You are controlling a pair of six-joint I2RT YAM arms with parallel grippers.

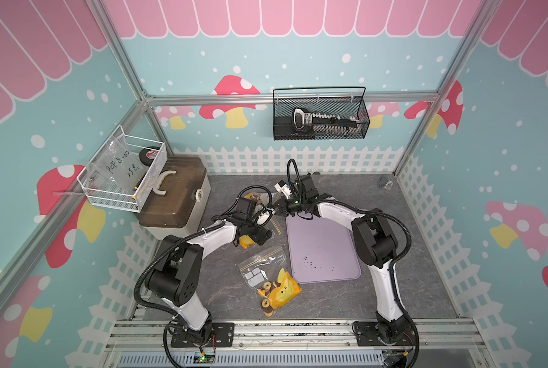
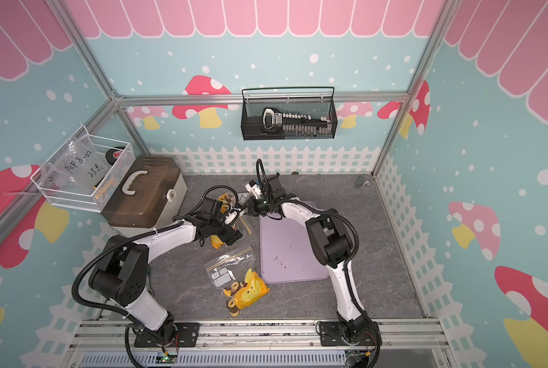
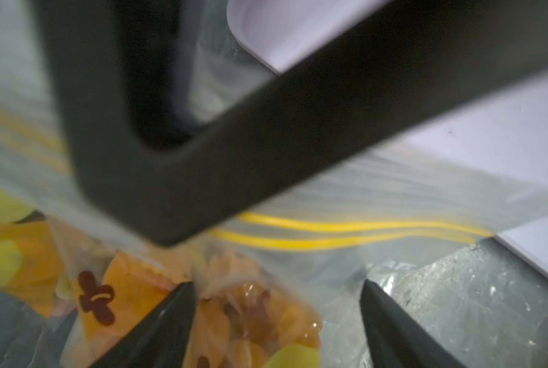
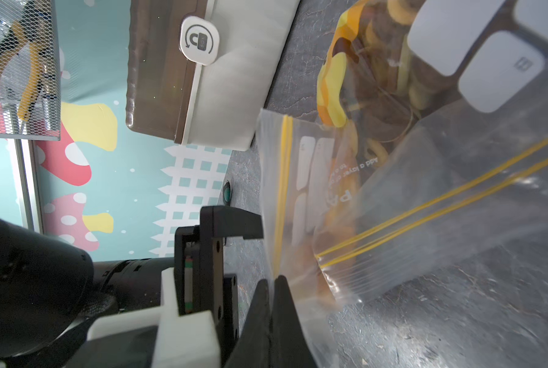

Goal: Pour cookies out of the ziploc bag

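The ziploc bag (image 4: pixel 421 165) is clear, with yellow zip lines and orange printing, and round cookies show through its film. In the right wrist view, my right gripper is shut at the bag's mouth, with a thin film edge running into its fingertips. My left gripper stands part open low over the bag, its blurred fingers (image 3: pixel 163 328) apart and the bag's film and orange print visible beyond them. A black, out-of-focus part crosses the left wrist view and hides some of the bag. A lavender tray (image 1: pixel 329 245) lies right of the bag, with dark crumbs on it.
Another clear bag (image 1: pixel 261 260) lies near the front, with a yellow shape and cookies (image 1: pixel 265 303) showing in its lower part. A brown-lidded box (image 1: pixel 176 190) stands at left under a white wire basket (image 1: pixel 123 174). Floor right of the tray is clear.
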